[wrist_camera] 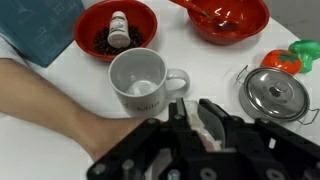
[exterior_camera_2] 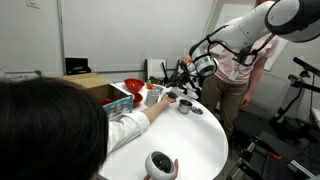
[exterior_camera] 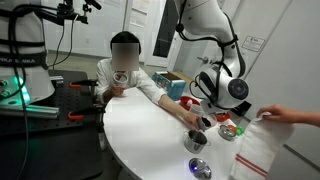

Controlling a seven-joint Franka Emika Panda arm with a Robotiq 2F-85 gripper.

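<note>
My gripper is low in the wrist view, its dark fingers closed around a pale object [wrist_camera: 208, 138] that is mostly hidden and cannot be named. A person's forearm [wrist_camera: 55, 112] comes in from the left, and the hand is at or under my fingers, largely covered by them. Just beyond stands a white mug [wrist_camera: 140, 80], its handle toward the right. In exterior view 1 the arm [exterior_camera: 224, 90] bends down to the seated person's hand [exterior_camera: 190, 118] above the white table.
Beyond the mug are a red bowl [wrist_camera: 147, 20] with dark beans and a bottle, and another red bowl [wrist_camera: 232, 30]. A lidded metal pot [wrist_camera: 275, 92] and a tomato [wrist_camera: 290, 62] lie to the right. Another person's hand [exterior_camera: 270, 112] holds a white cloth [exterior_camera: 262, 148] at the table's right.
</note>
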